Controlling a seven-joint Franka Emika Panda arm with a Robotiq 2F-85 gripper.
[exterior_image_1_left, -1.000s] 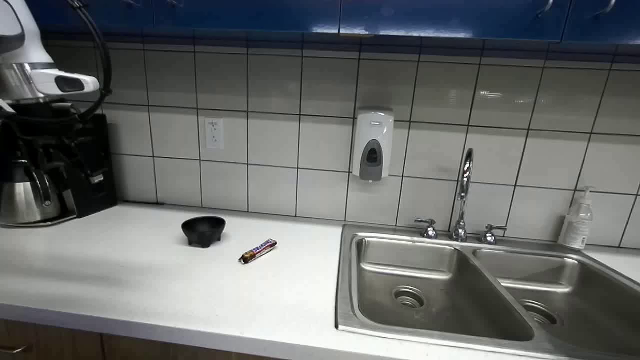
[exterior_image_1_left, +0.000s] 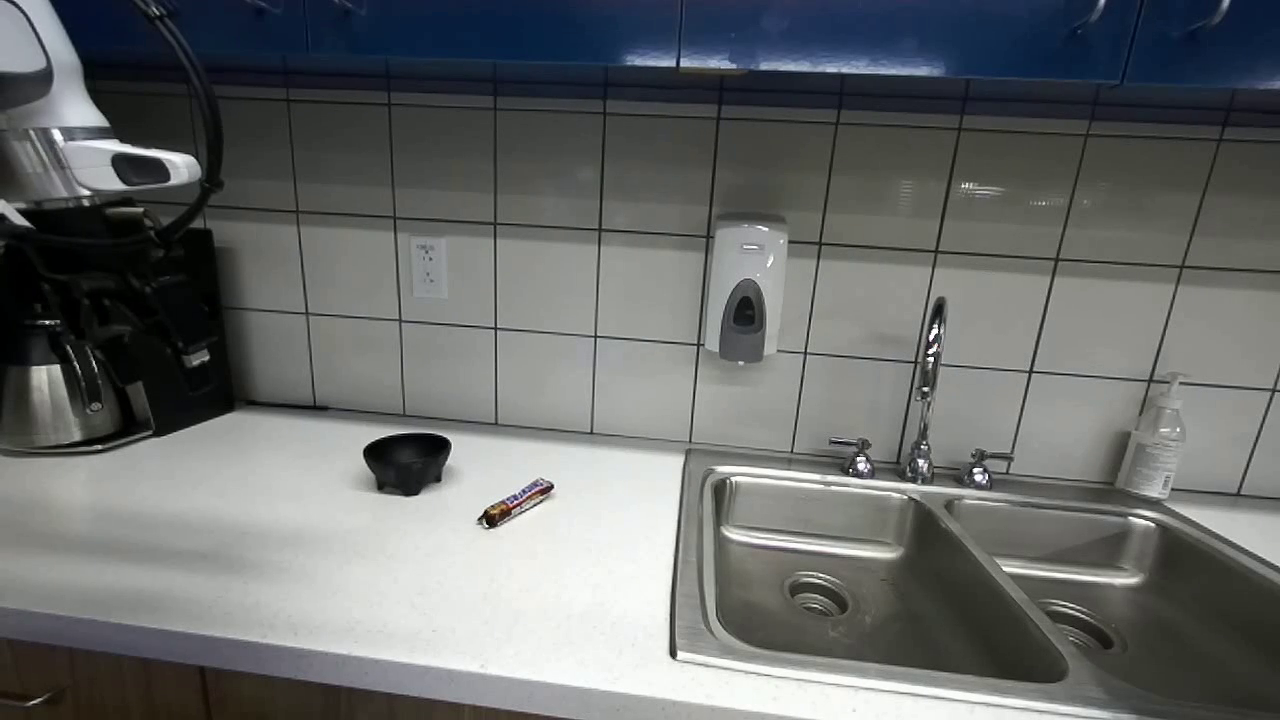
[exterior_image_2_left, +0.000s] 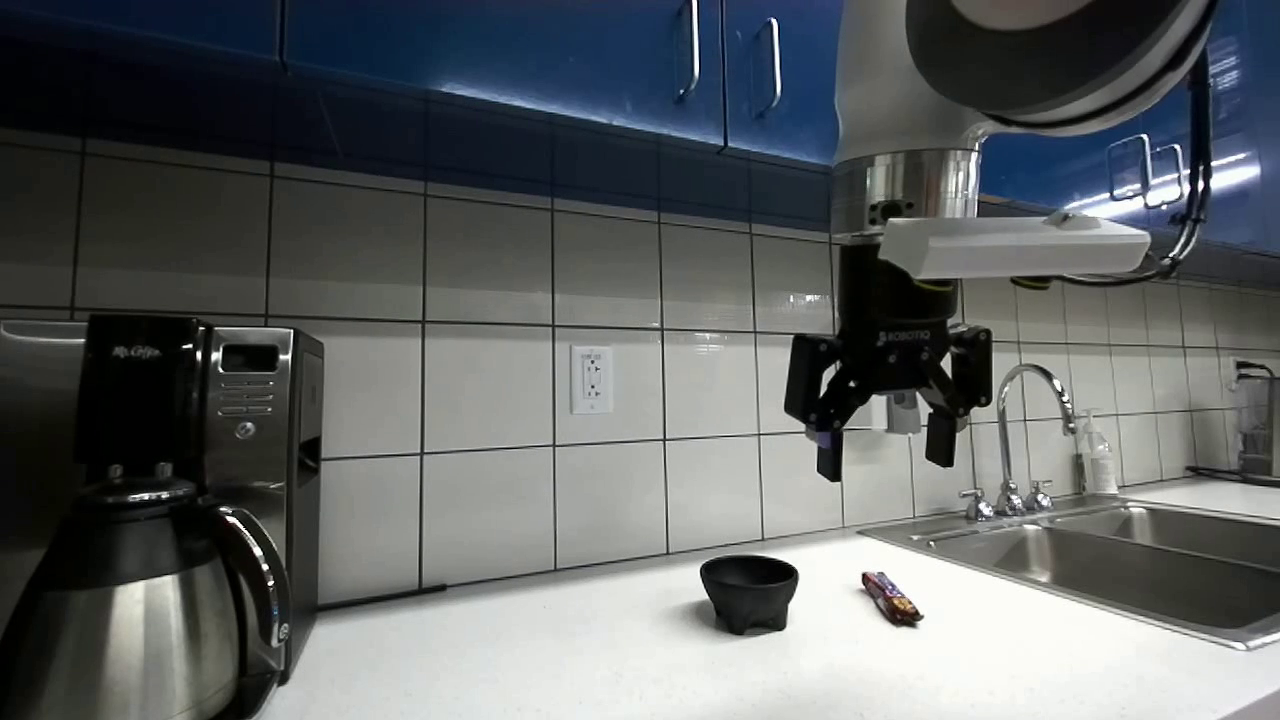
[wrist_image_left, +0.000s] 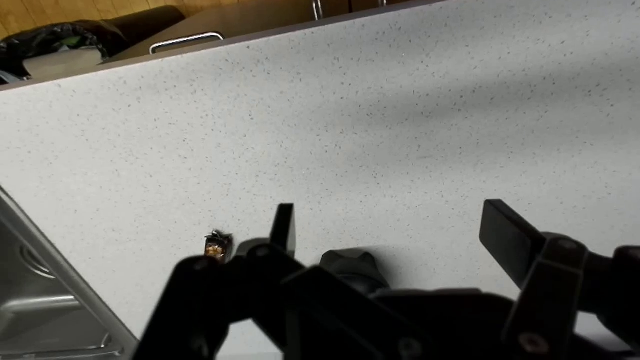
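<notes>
My gripper (exterior_image_2_left: 885, 462) hangs well above the counter, open, with empty space between its fingertips. In the wrist view the gripper shows its fingers wide apart over bare counter. A small black footed bowl (exterior_image_1_left: 408, 462) stands upright on the white counter; its inside appears empty from exterior view 2. To the right of the bowl lies a candy bar (exterior_image_1_left: 516, 503) in a dark, colourful wrapper, apart from it. Seen from the wrist, the bowl (wrist_image_left: 351, 265) and the candy bar (wrist_image_left: 217, 246) are partly hidden behind the gripper's linkage.
A coffee maker (exterior_image_2_left: 266, 402) with a steel carafe (exterior_image_2_left: 150, 600) stands at the left end. The double sink (exterior_image_1_left: 693, 564) with its faucet (exterior_image_1_left: 931, 360) lies to the right. Blue cabinets (exterior_image_1_left: 492, 30) hang overhead. Counter in front of the bowl is clear.
</notes>
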